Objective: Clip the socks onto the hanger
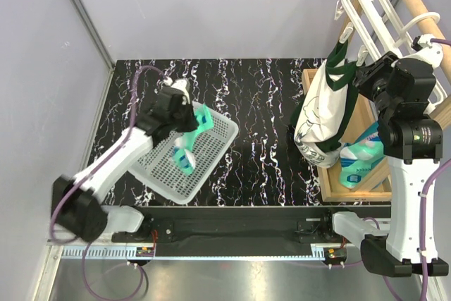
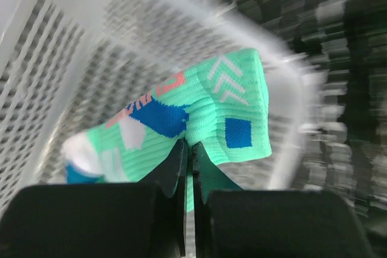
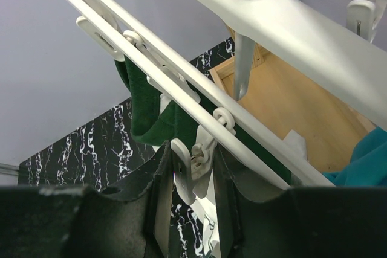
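A mint-green sock with blue patches [image 1: 185,149] hangs from my left gripper [image 1: 192,126] over the grey basket. In the left wrist view the sock [image 2: 205,113] is pinched between the shut fingers, its end sticking out beyond the tips. At the right, my right gripper is shut on a white clip of the hanger. The white hanger [image 1: 380,22] carries a green and white cloth item [image 1: 328,96] on another clip. A second mint sock [image 1: 363,156] shows low on the right, beneath the hanger, over the wooden base.
The perforated grey basket [image 1: 224,135] stands on the left of the black marbled table. Between basket and the wooden stand [image 1: 328,177], the table is clear. Wooden poles [image 1: 419,1] rise behind the hanger.
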